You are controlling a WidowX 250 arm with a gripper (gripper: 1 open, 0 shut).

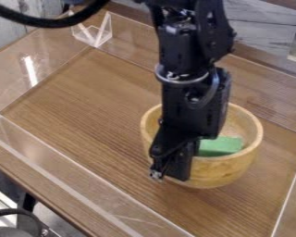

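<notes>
The black gripper [176, 157] reaches down over a round yellow-tan bowl [222, 170] on the wooden table, its lower end at the bowl's front left. A pale green object [222, 146] lies inside the bowl, partly hidden by the gripper. Whether the fingers have the bowl's rim between them is hard to see.
The wooden tabletop [64, 120] is mostly clear to the left and behind. A clear plastic piece [93, 28] stands at the back left. Pale edges border the table at the left, back and right.
</notes>
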